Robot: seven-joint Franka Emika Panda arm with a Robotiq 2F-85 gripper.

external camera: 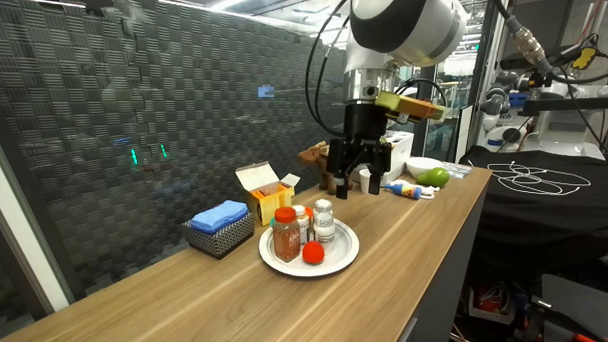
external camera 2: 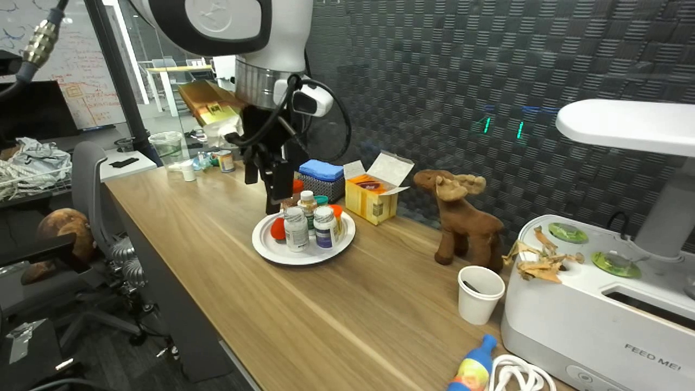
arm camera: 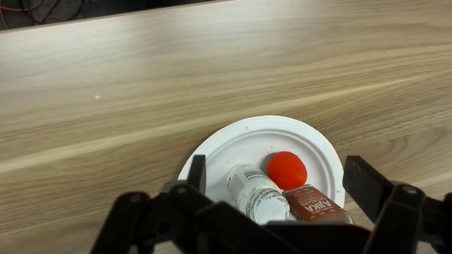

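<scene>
My gripper (external camera: pixel 357 188) hangs in the air above the counter with its fingers wide apart and nothing between them. A white plate (external camera: pixel 339 261) holds a red-lidded spice jar (external camera: pixel 286 239), several pill bottles and a red ball (external camera: pixel 313 252). From the wrist view, the ball (arm camera: pixel 287 170), the jar (arm camera: pixel 315 204) and a white bottle (arm camera: pixel 256 194) appear between the spread fingers, lower down on the plate (arm camera: pixel 271 122). A blue bottle with a colourful label (external camera 2: pixel 476 366) lies on the counter beside a coiled white cable (external camera 2: pixel 521 374), well away from the plate.
Behind the plate stand an open yellow box (external camera 2: pixel 371 199) and a dark basket with a blue cloth (external camera: pixel 219 216). A brown plush moose (external camera 2: pixel 466 218), a white cup (external camera 2: pixel 480 296) and a white planter (external camera 2: pixel 586 326) line the wall side. The counter's front strip is bare.
</scene>
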